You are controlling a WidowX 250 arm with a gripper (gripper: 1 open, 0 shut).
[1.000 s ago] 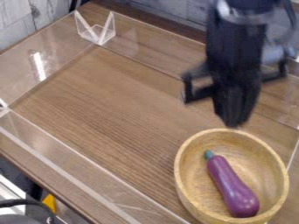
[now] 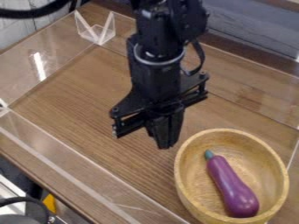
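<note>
My black gripper [image 2: 162,138] fills the upper middle of the view, pointing down over the wooden table [image 2: 82,149], shut with nothing visible between its fingers. It is left of and above a round tan bowl [image 2: 193,184]. In the bowl lies a purple eggplant [image 2: 233,188] with a teal stem end.
A clear angular object [image 2: 96,26] sits at the back left. The left and middle of the table are largely free. A black cable or part [image 2: 24,206] shows at the bottom left corner. Raised edges run along the table's sides.
My gripper has moved left and come lower and nearer in the view, from over the right side to the middle. The bowl and eggplant have not moved.
</note>
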